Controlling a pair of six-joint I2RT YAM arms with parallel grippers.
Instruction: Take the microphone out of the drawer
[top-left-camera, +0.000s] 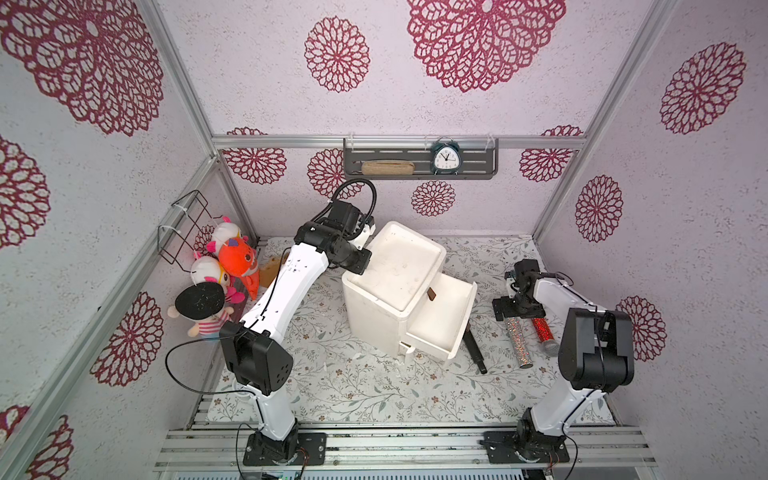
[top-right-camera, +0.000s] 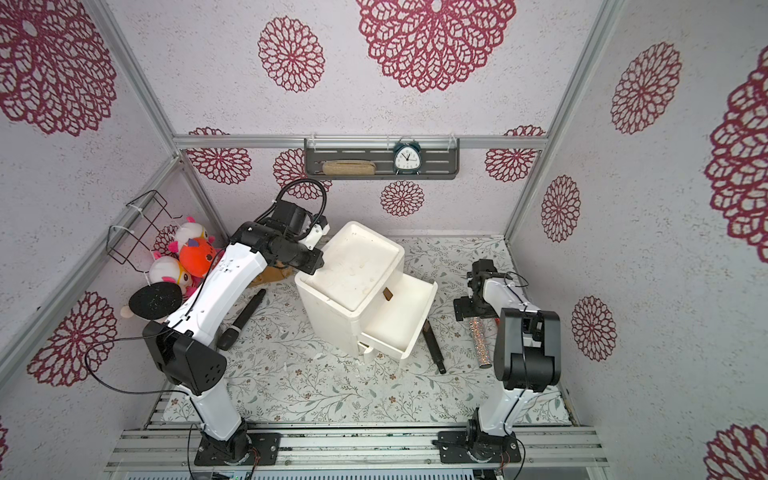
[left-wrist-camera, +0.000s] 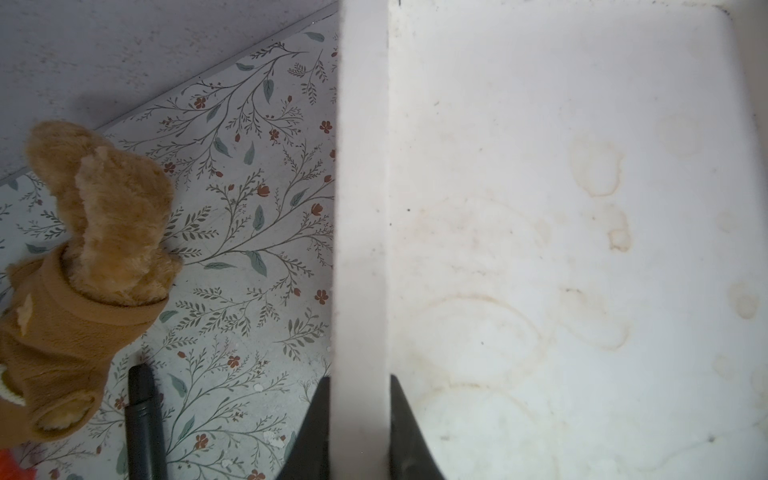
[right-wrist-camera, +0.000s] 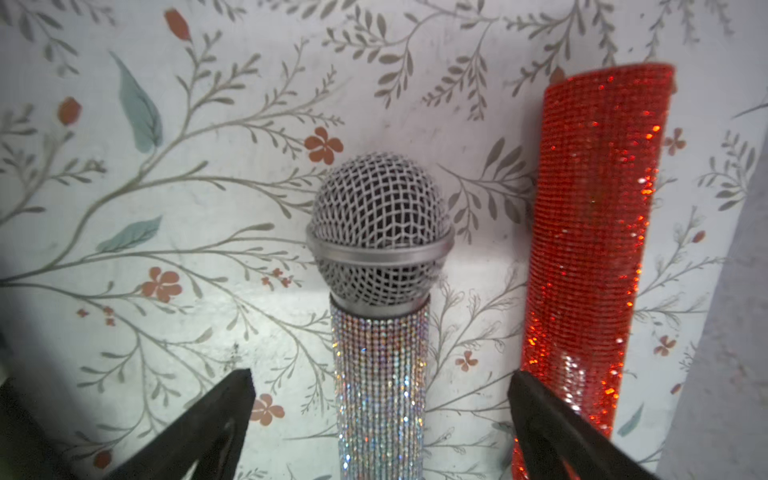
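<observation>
A white cabinet (top-left-camera: 392, 272) stands mid-table with its drawer (top-left-camera: 444, 324) pulled out; a small brown piece (top-left-camera: 432, 294) shows inside, no microphone. My left gripper is shut on the cabinet's top rim (left-wrist-camera: 360, 240). On the table at right lies a sparkly silver-pink microphone (right-wrist-camera: 380, 352) with a mesh head. My right gripper stands open above it, one finger on either side in the right wrist view. Beside it is a red glittery microphone (right-wrist-camera: 596, 232), its handle partly behind the right finger. A black microphone (top-left-camera: 475, 352) lies against the drawer, its upper end hidden.
Another black microphone (top-right-camera: 241, 320) lies left of the cabinet, near a brown plush toy (left-wrist-camera: 112, 264). More plush toys (top-left-camera: 232, 264) sit by the left wall. Open table lies in front of the cabinet. A shelf (top-left-camera: 420, 166) with a clock hangs behind.
</observation>
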